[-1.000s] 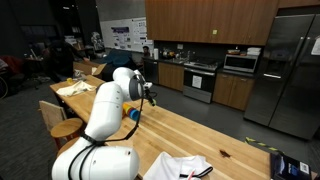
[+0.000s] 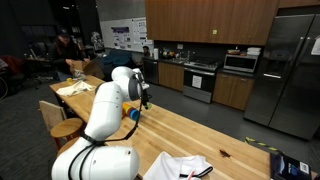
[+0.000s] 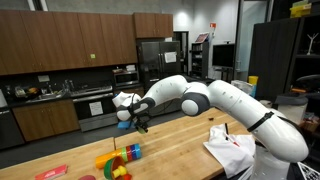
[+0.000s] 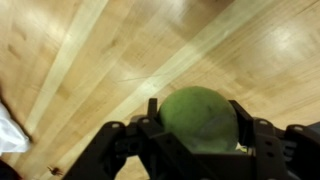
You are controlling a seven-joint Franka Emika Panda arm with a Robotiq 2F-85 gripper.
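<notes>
A round green object [image 4: 200, 118] sits between the black fingers of my gripper in the wrist view, and the fingers are shut on it. Its underside and the fingertips' contact are partly hidden. Bare wooden tabletop [image 4: 110, 80] shows beyond it. The gripper [image 2: 146, 98] appears dark over the table's middle, close to the orange, yellow and blue objects, in exterior view 1. In exterior view 2 the gripper [image 3: 142, 126] hangs above the table, beyond a group of colourful objects; the green object is too small to make out clearly there.
Orange [image 3: 105, 158], yellow and blue [image 3: 134, 152] objects stand clustered near the table's left side. A white cloth [image 2: 178, 167] lies near the arm's base. A small dark item [image 2: 225, 153] lies beside it. Much of the table's middle is clear.
At the far end of the arm, the gripper has shifted slightly compared with about a second ago. The table objects look unmoved.
</notes>
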